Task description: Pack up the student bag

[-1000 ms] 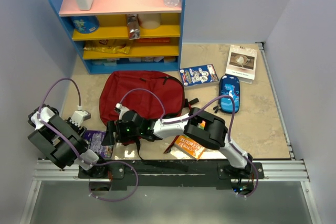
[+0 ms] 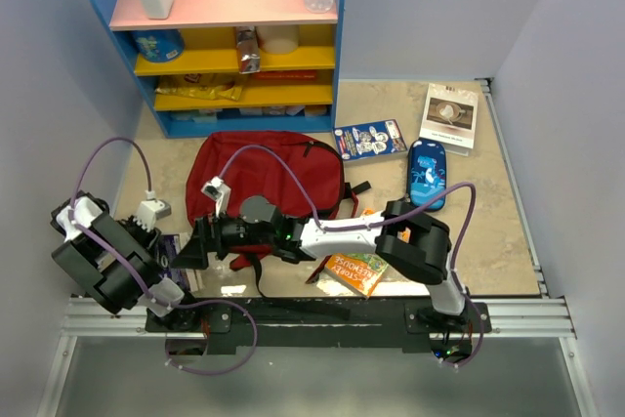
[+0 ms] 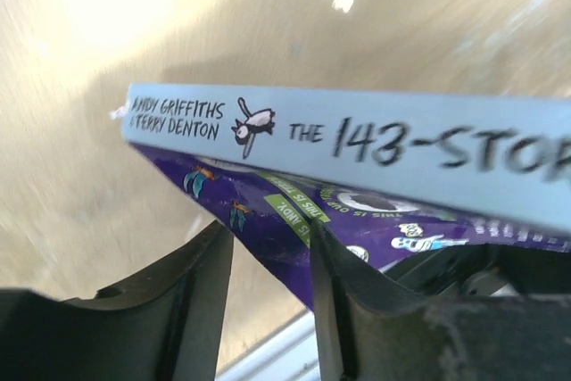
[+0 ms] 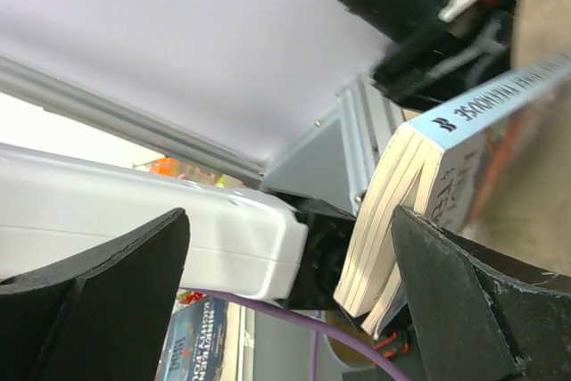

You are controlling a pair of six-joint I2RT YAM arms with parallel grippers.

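A purple book with a light blue spine (image 3: 339, 131) is tipped up at the table's front left; its purple cover (image 3: 268, 211) runs behind the left fingertips. My left gripper has its fingers apart at the cover's lower corner; whether they pinch it cannot be seen. In the right wrist view the same book (image 4: 388, 220) shows its page edges, beside the right finger. My right gripper is open, its fingers wide apart. From above, the right gripper (image 2: 195, 253) hides part of the book (image 2: 181, 259). The red bag (image 2: 259, 178) lies flat in the middle.
An orange book (image 2: 358, 271) lies partly under the right arm. Toward the back right are a blue book (image 2: 371, 141), a blue pencil case (image 2: 427, 178) and a white booklet (image 2: 449, 116). A shelf (image 2: 229, 41) stands behind the bag. The table's front right corner is clear.
The book lay flat with its purple cover showing from above; now it is tipped up and looks narrow. The right gripper has shifted slightly left. The left arm has barely moved.
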